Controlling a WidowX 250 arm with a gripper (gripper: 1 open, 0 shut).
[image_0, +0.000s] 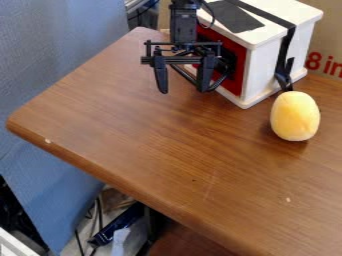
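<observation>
My black gripper (182, 76) hangs over the far part of the wooden table, just in front of a white box (254, 91) with a red front panel, black straps and a black top patch. Its two fingers point down and stand apart, with nothing visible between them. A yellow egg-shaped soft object (294, 117) stands on the table to the right of the gripper, near the box's right corner, apart from the gripper.
The wooden table (160, 150) is clear in its middle and front. Behind the box is cardboard (325, 55) with red printing. A blue partition (54, 70) runs along the left, with cables and clutter on the floor below the table's edge.
</observation>
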